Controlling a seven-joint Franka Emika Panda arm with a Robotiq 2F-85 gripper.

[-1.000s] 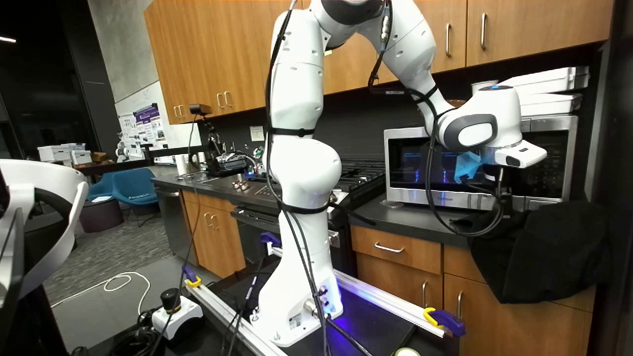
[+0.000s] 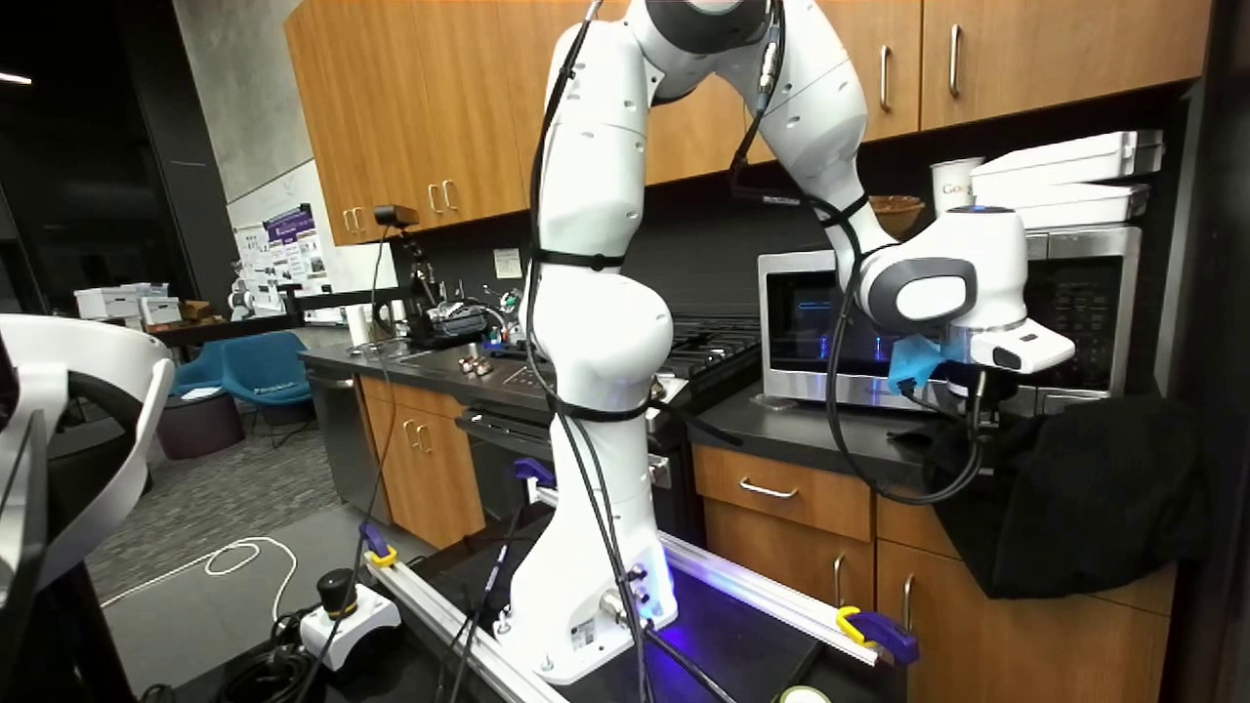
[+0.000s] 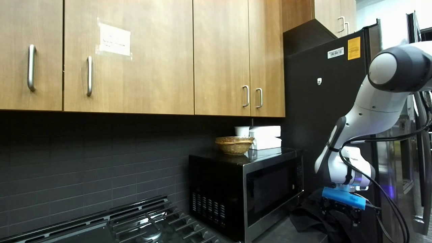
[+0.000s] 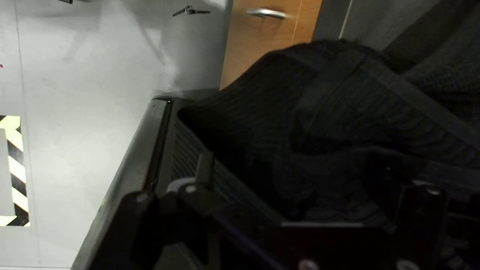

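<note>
A black cloth (image 2: 1096, 504) lies bunched on the counter in front of the microwave's right side and hangs over the front edge, across a drawer and door. My gripper (image 2: 981, 410) is low over its left part in exterior view 1. The wrist view is dark; there the cloth (image 4: 333, 103) fills the middle and right in loose folds. My gripper is open, its fingers wide apart with dark cloth below and between them. Whether they touch the cloth cannot be told. In exterior view 2 the cloth (image 3: 309, 216) is partly hidden behind the gripper (image 3: 344, 214).
The microwave (image 2: 797, 385) stands close behind my gripper. A wicker basket (image 3: 235, 146), a white cup (image 3: 242, 131) and white boxes (image 3: 265, 139) rest on top of it. A stove (image 3: 150, 226) is further along the counter. The tall black fridge (image 3: 316, 117) bounds the right side.
My arm's wrist and gripper have moved down toward the cloth, and slightly left in exterior view 1. The cloth looks unmoved.
</note>
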